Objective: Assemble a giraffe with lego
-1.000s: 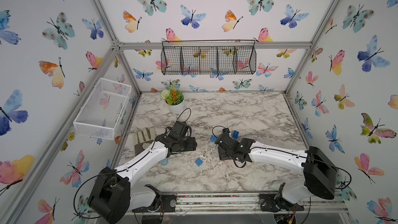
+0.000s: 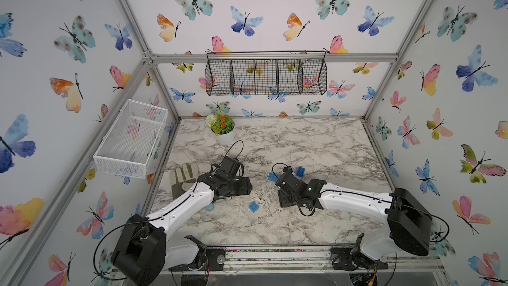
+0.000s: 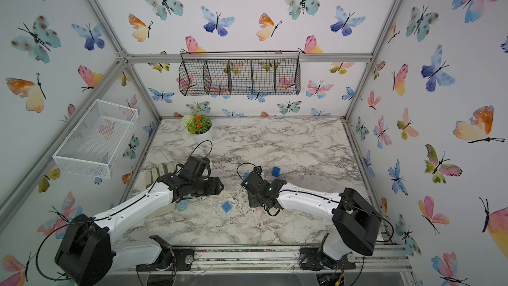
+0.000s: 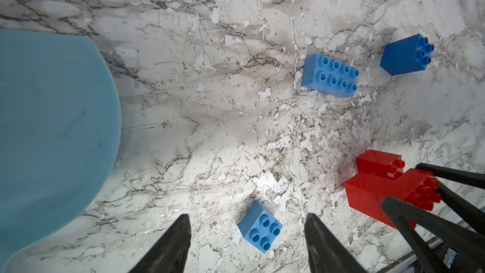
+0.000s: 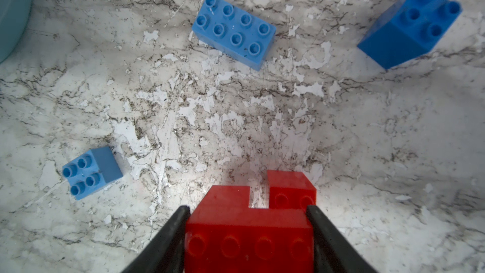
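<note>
In the right wrist view my right gripper is shut on a red brick (image 5: 247,232), with a row of studs facing the camera. Two more red blocks show beyond it, the right one a studded red brick (image 5: 290,189); whether they are joined to the held brick I cannot tell. A small light blue brick (image 4: 260,227) lies on the table, framed between the spread fingers of my left gripper, which is open and empty above it. Farther back lie a longer blue brick (image 4: 331,75) and a darker blue brick (image 4: 406,54).
A light blue round-edged object (image 4: 55,126) fills the left of the left wrist view. A potted plant (image 2: 224,136) stands at the back left, and a striped item lies left of the left arm. The back right of the table is clear.
My right arm has shifted slightly nearer the front. The left arm looks almost still. The loose blue bricks have not moved.
</note>
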